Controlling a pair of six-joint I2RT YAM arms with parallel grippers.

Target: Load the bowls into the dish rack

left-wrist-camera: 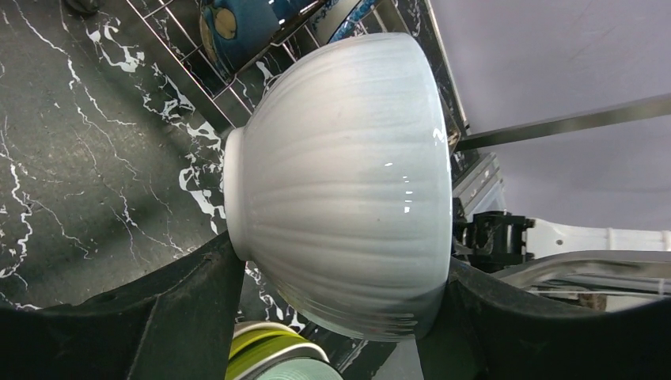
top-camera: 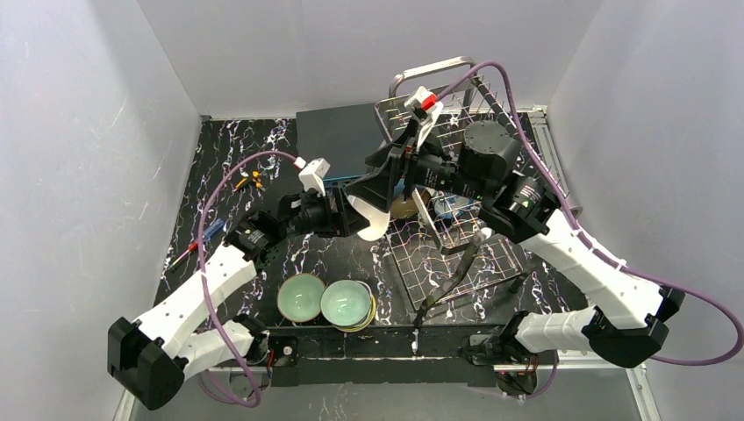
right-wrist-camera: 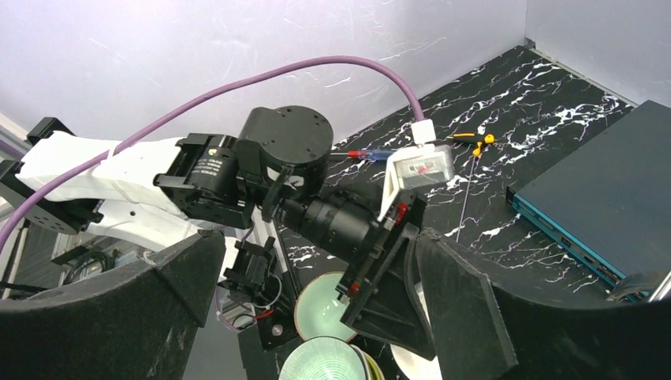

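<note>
A white ribbed bowl (left-wrist-camera: 340, 182) is held side-on between the fingers of my left gripper (top-camera: 349, 213), which sits left of the dish rack (top-camera: 456, 263). My right gripper (top-camera: 386, 167) stands open above the rack's left side, nothing visible between its fingers. A green bowl (top-camera: 300, 296) and a stack of bowls (top-camera: 346, 303) sit at the front of the table. In the left wrist view, dark blue dishware (left-wrist-camera: 249, 32) is in the rack.
A dark slab (top-camera: 338, 132) lies at the back, left of the rack. Screwdrivers (right-wrist-camera: 378, 154) lie on the left. Walls close in on the sides. Bare marble shows in front of the slab.
</note>
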